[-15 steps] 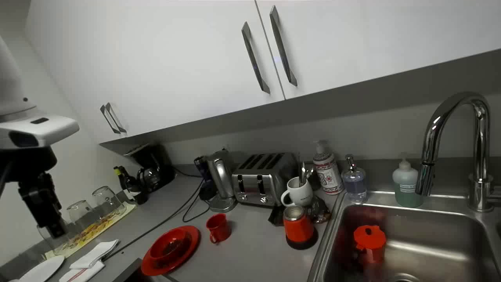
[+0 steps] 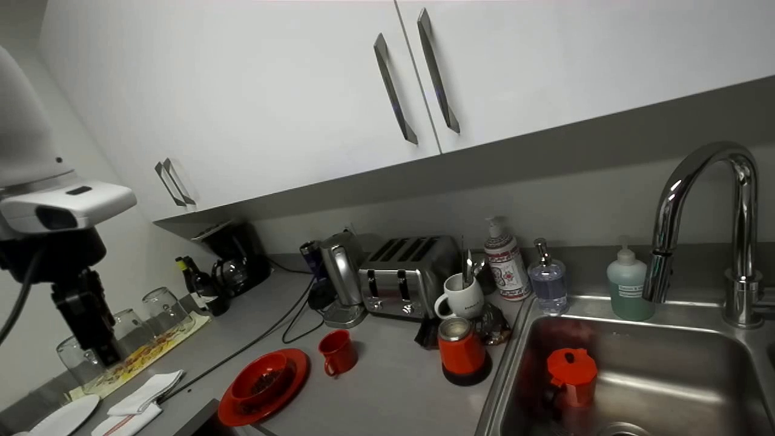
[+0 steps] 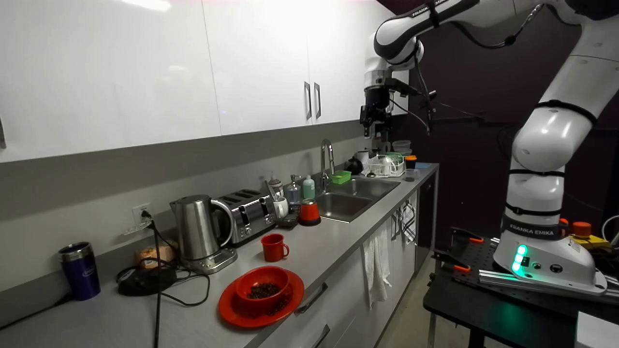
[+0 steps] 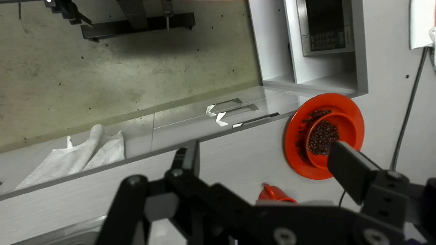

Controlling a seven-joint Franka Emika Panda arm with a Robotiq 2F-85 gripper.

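Observation:
My gripper is open, its fingers wide apart with nothing between them. It hangs high in the air, at the left edge of the first exterior view. The wrist view looks down past the fingers onto the counter edge and floor. A red bowl (image 4: 344, 125) of dark brown beans sits on a red plate (image 4: 356, 109), where more beans lie loose. The right finger partly overlaps them in that view. Close by stands a red mug (image 3: 273, 247). A red moka pot top (image 2: 572, 370) is in the sink; its orange-red base (image 2: 461, 352) is on the counter.
Along the wall stand a kettle (image 3: 196, 232), a toaster (image 3: 246, 211), a white mug of utensils (image 2: 462, 298) and soap bottles. Cords cross the counter. White cabinets (image 3: 255, 64) hang above, and a tall faucet (image 2: 745, 218) rises over the sink (image 2: 654, 341).
My arm and gripper have shifted a little to the right in the first exterior view. The items on the counter and in the sink have stayed put.

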